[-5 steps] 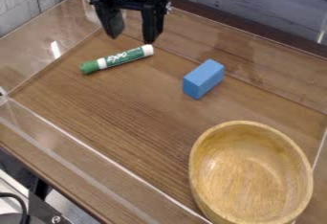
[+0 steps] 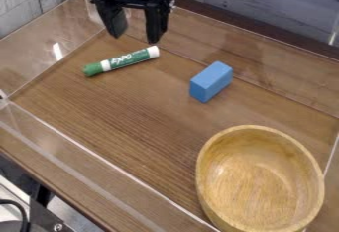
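Note:
My black gripper (image 2: 135, 22) hangs at the top of the view, above and behind a green-and-white tube (image 2: 121, 61), open with nothing seen between its two fingers. The tube lies on the wooden table (image 2: 133, 127), apart from the gripper in the picture. To the right of the tube sits a blue block (image 2: 211, 81).
A round yellow bowl (image 2: 260, 176) takes up the lower right. The middle and lower left of the table are clear. A pale wall (image 2: 265, 0) runs along the back, and the table's left edge shows with cables beyond it at bottom left.
The gripper has shifted very slightly to the left. The tube, block and bowl have not moved.

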